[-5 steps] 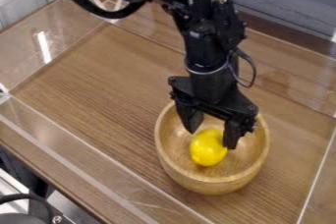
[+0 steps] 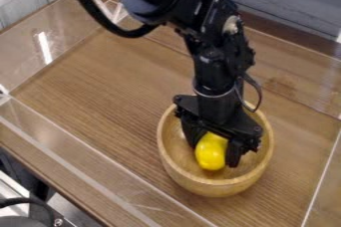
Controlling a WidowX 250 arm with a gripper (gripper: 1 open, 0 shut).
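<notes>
My black gripper (image 2: 213, 134) reaches down from the top into a light wooden bowl (image 2: 236, 179) at the lower right of the camera view. Its fingers straddle a yellow oval object (image 2: 210, 153) in the bowl, very close to its upper part. Whether they grip it firmly I cannot tell. The bowl stands on the wooden tray near its front right.
The wooden surface (image 2: 94, 102) to the left and behind the bowl is clear. Clear plastic walls edge it at the left and right. A dark cable lies at the bottom left corner.
The gripper's fingers have moved lower and closer around the yellow object, covering more of it. The bowl is in about the same place.
</notes>
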